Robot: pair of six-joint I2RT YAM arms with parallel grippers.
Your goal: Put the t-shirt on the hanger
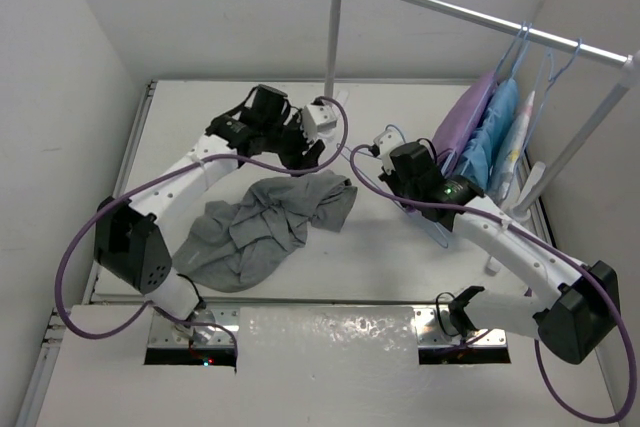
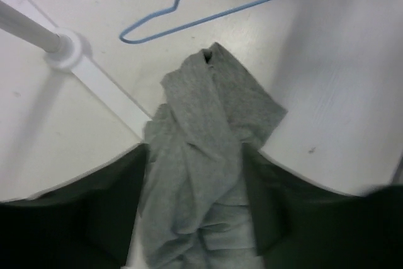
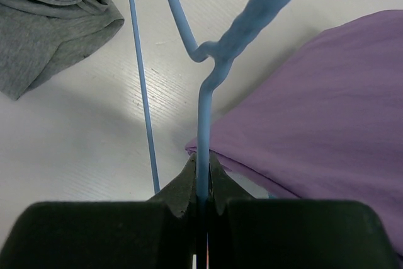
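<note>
A grey t-shirt [image 1: 265,222] lies crumpled on the left half of the table, one end reaching toward the middle. Over that end hovers my left gripper [image 1: 310,162], its fingers part open; in the left wrist view the shirt [image 2: 201,118] shows beyond and between the blurred fingers, with none of it clearly held. A light blue hanger [image 3: 203,118] is pinched near its hook by my right gripper, which is shut. The hanger's far end [image 2: 135,36] shows above the shirt in the left wrist view.
On the right, the rack's rail [image 1: 480,17] carries a purple garment [image 1: 465,127], a blue one [image 1: 492,137] and a patterned one [image 1: 510,152]. A rack post [image 1: 333,47] stands near the left gripper. The table's front middle is clear.
</note>
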